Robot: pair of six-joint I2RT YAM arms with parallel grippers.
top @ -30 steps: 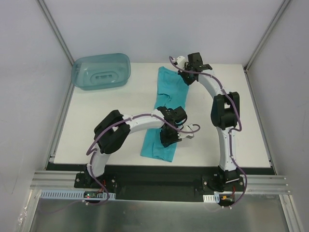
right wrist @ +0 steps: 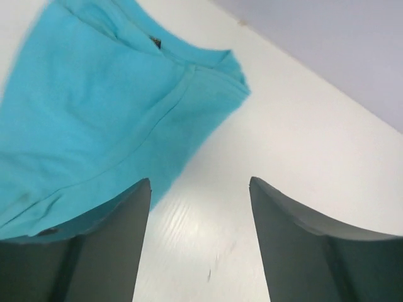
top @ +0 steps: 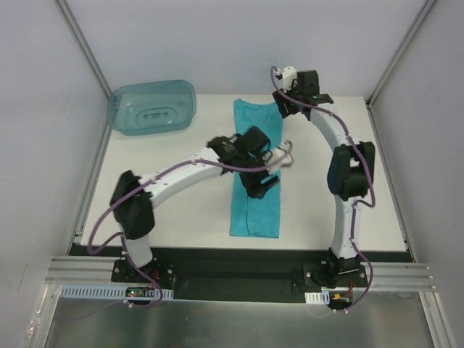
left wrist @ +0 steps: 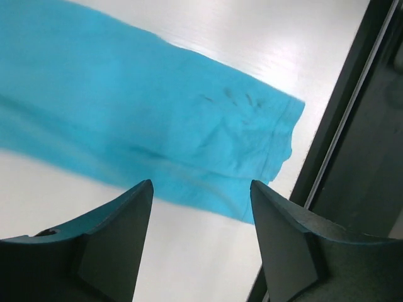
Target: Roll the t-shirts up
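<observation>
A blue t-shirt (top: 259,212), folded into a long narrow strip, runs from the back of the white table towards its front edge. My left gripper (top: 267,190) is over the strip's middle in the top view, part of the cloth hidden beneath that arm. In the left wrist view its fingers (left wrist: 116,242) stand wide apart above the cloth. My right gripper (top: 281,112) is at the far right corner of the shirt. Its fingers (right wrist: 296,236) are also open, with only bare table between them and the cloth (right wrist: 126,94) up and to the left.
An empty teal bin (top: 151,107) stands at the back left. Bare table (top: 326,174) lies right of the shirt and more to its left (top: 188,214). A dark strip (top: 239,275) borders the table's front.
The shirt's near end has swung right, so the strip lies straighter. My left arm has moved left, blurred now. The right arm moved right, away from the cloth.
</observation>
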